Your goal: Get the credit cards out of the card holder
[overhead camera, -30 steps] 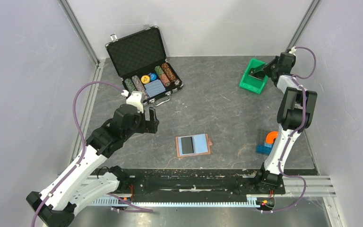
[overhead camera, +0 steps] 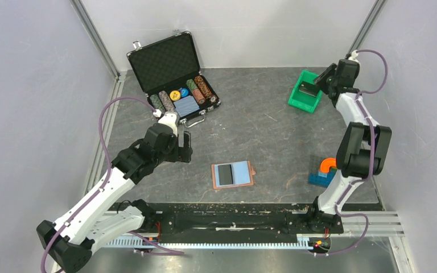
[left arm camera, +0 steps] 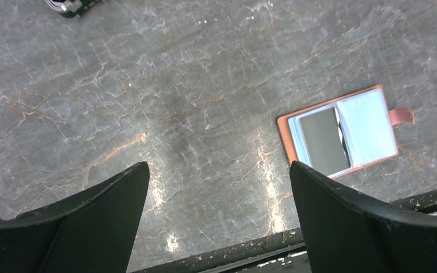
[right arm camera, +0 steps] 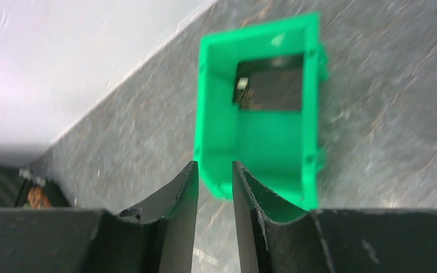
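Observation:
An open, brown-edged folder-like holder point(left arm camera: 288, 132) lies flat near the table's front edge, with light blue inner faces and a dark grey panel on its left half. A flat dark card-like piece point(right arm camera: 273, 85) with a small pale square rests inside the green bin point(right arm camera: 216, 136), by its far end. My right gripper is above the bin's near end, a narrow empty gap between its fingertips. Left of the holder, apart from it, my left gripper stands wide open and empty.
At the back left an open black case point(overhead camera: 165, 61) holds poker chips and blue cards. A blue item with an orange ring point(overhead camera: 328, 165) sits at the right, beside the right arm. The middle of the table is clear.
My right gripper has drawn back slightly to the right, away from the dark piece, which remains in the bin. The left arm has shifted a little right. The holder has not moved.

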